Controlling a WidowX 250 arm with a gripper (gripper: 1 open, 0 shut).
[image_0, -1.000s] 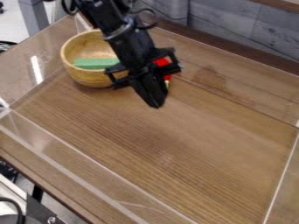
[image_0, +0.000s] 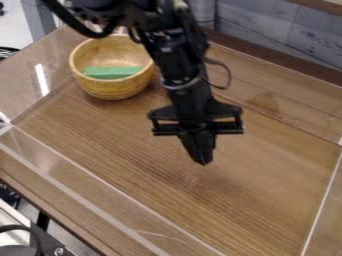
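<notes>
My black gripper (image_0: 199, 147) hangs over the middle of the wooden table (image_0: 160, 200), its fingertips pointing down. It looks shut, with nothing visible between its fingers. Behind and left of it, a yellow bowl (image_0: 95, 53) holds a green block (image_0: 112, 73). The area directly behind the arm is hidden.
The table is bare in front of the gripper and to its right. A grey panelled wall (image_0: 281, 30) runs along the back right. A black cable lies at the lower left corner, beside the table's edge.
My arm has moved toward the front and right, lower in the view. The red object seen near the bowl earlier is now hidden behind the arm.
</notes>
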